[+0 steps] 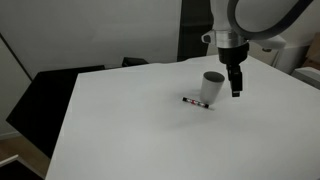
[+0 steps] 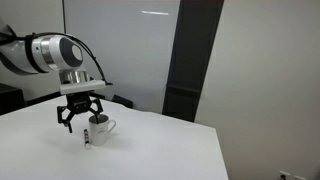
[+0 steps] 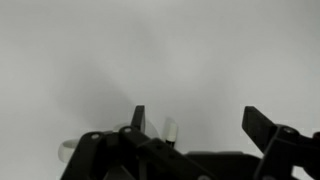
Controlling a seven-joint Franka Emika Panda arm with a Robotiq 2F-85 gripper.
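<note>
A white mug stands upright on the white table. Close beside it, a marker with a white body, dark end and red marks lies on the tabletop. My gripper is above the table, just right of the mug in exterior view 1. Its two fingers are spread wide in exterior view 2, with nothing held. In the wrist view the open gripper has bare table between its fingertips, and the tip of the marker shows near the left finger. The mug's handle peeks out at lower left; the gripper hides most of its body.
The white table is clear to the left and in front of the mug. Black items lie beyond its left edge, and a dark panel rises behind it.
</note>
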